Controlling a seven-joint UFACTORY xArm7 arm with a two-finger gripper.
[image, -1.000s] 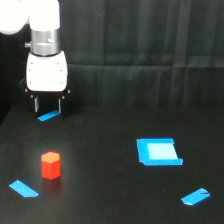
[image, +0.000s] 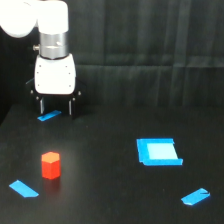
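A small orange-red hexagonal prism (image: 51, 165) sits on the black table at the front left. On the right, blue tape frames a white square (image: 161, 151) lying flat on the table. My gripper (image: 56, 106) hangs from the white arm at the back left, fingers apart and pointing down. It is open with nothing visible between its fingers. In the picture the prism lies below the gripper and well apart from it.
Strips of blue tape lie on the table at the front left (image: 23, 188), the front right (image: 195, 197) and near the gripper (image: 49, 116). A black curtain (image: 140, 60) hangs behind. The middle of the table is clear.
The arm and gripper have shifted a little to the right, and the two fingers show farther apart. The prism and the taped square have not moved.
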